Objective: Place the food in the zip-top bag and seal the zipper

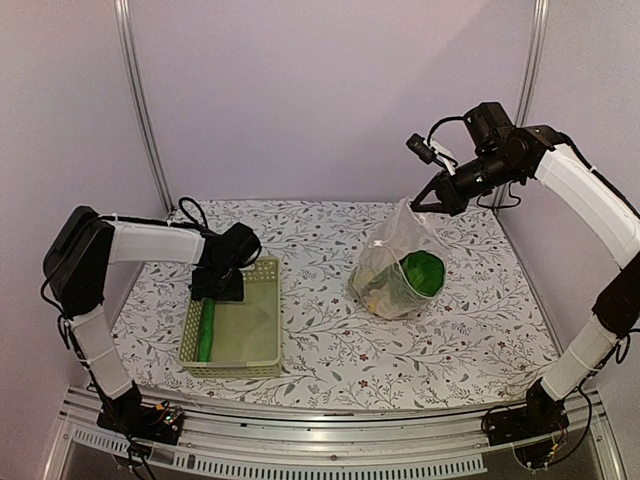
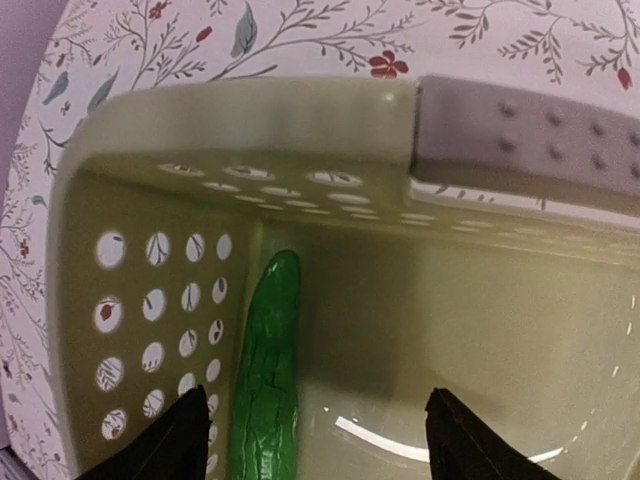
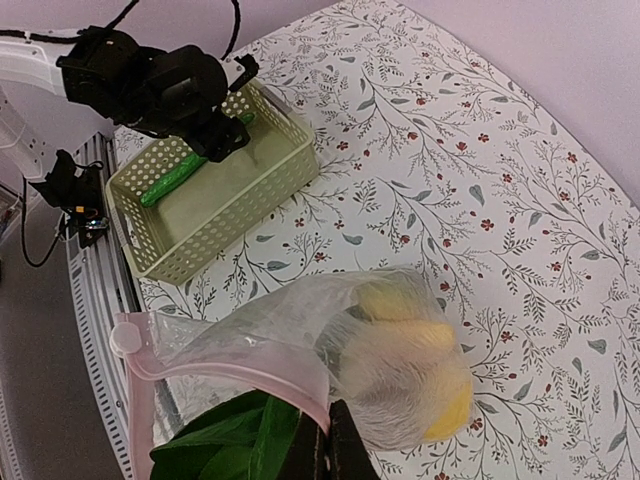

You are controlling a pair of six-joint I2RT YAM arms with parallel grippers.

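Note:
A long green cucumber (image 2: pixel 268 380) lies along the left wall of the pale green basket (image 1: pixel 262 366). Above it is my left gripper, open, its fingers spread and the cucumber below nearer the left finger (image 2: pixel 185 440). On the right of the table stands the clear zip top bag (image 1: pixel 385 250), its mouth pulled up and open. Inside it are a green leafy-looking item (image 3: pixel 235 440) and yellowish food (image 3: pixel 410 345), blurred by the plastic. My right gripper is shut on the bag's pinkish rim (image 3: pixel 270 378).
Patterned table surface (image 1: pixel 320 340) lies clear between basket and bag. The basket's perforated walls (image 2: pixel 160 300) rise close beside the cucumber. A metal rail (image 1: pixel 340 425) runs along the front edge, and plain walls enclose the back and sides.

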